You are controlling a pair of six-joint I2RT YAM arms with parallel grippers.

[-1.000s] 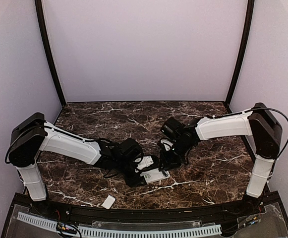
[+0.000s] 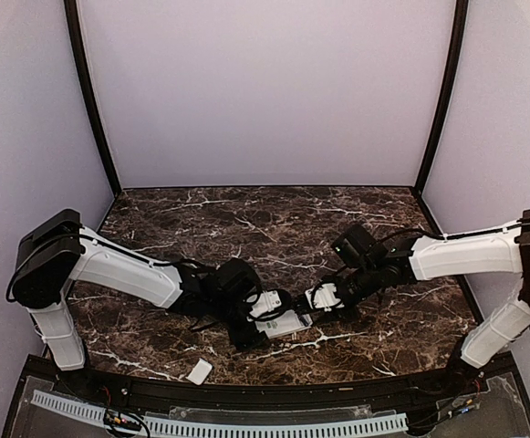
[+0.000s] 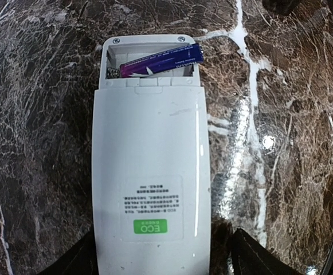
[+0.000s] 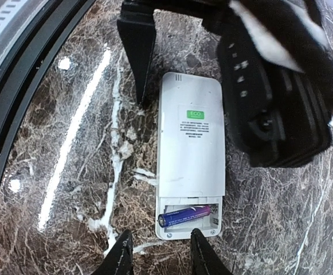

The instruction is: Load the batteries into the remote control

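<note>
The white remote control [image 3: 149, 137] lies back side up, its battery compartment [image 3: 149, 44] uncovered. A purple-blue battery [image 3: 160, 61] sits slanted across that compartment, its pink end by a spring and its blue end resting up over the side rim. My left gripper is open around the body of the remote, with a clear gap between one finger and the remote's side. In the right wrist view my right gripper is open and empty, its fingertips just beyond the compartment end and the battery [image 4: 184, 216].
A small white piece [image 2: 200, 371] lies on the marble table [image 2: 246, 219] near the front left. Both arms crowd around the remote at the middle front. The table's back half is clear.
My right gripper has swung to another angle near the compartment's end. The battery stays slanted.
</note>
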